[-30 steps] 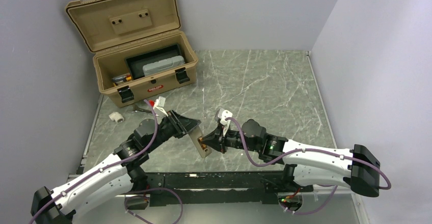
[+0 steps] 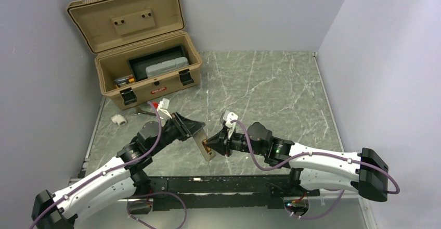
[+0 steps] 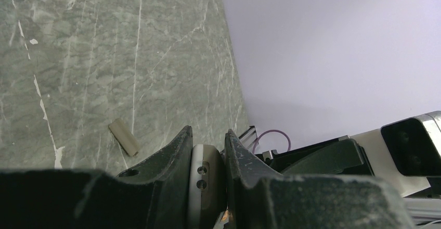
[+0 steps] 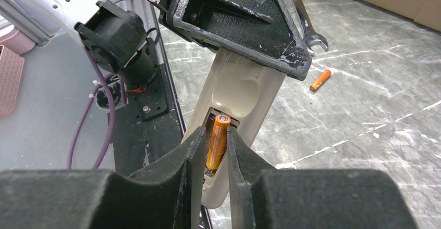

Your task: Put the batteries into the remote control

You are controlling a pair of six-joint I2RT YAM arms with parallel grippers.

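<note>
The beige remote [image 4: 239, 91] hangs with its battery compartment exposed, my left gripper [image 2: 195, 128] shut on its upper end. An orange battery [image 4: 218, 143] sits in that compartment, its top end standing up out of it. The fingertips of my right gripper are around or against this battery, a narrow gap between them; whether they grip it is unclear. A second orange battery [image 4: 320, 80] lies loose on the marble table [image 2: 270, 83].
An open tan toolbox [image 2: 148, 73] stands at the back left, with a wrench [image 4: 307, 21] in front of it and a white object [image 2: 118, 119] to its left. The table's right half is clear but for a small beige cover beneath my right arm.
</note>
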